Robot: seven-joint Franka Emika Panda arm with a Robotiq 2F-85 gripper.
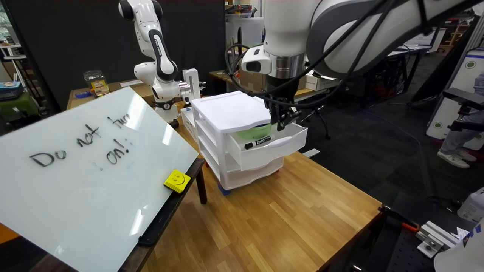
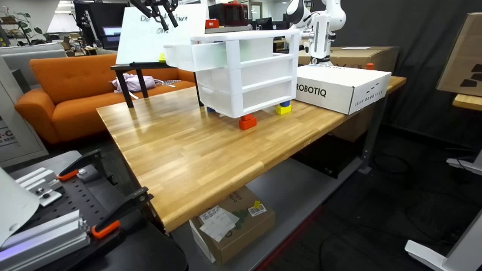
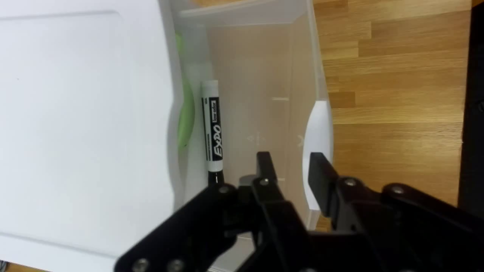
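Note:
The top drawer [image 1: 272, 154] of a white plastic drawer unit [image 1: 231, 113] is pulled out. Inside it lie a black-and-white Expo marker [image 3: 212, 131] and, partly under the unit's top, something green [image 3: 186, 113]. My gripper hangs above the drawer's front; in the wrist view its fingers stand part open with a gap and nothing between them. From above, that gap overlaps the front wall with its white handle lip [image 3: 317, 149]. In exterior view 2 the gripper [image 2: 169, 22] is up at the top edge, clear of the drawer.
A whiteboard [image 1: 81, 172] with handwriting and a yellow smiley eraser [image 1: 177, 181] stands beside the unit. A white Robotiq box [image 2: 341, 88] sits behind it. Coloured blocks [image 2: 247, 122] are under the unit's base. The wooden table [image 1: 272, 217] in front is bare.

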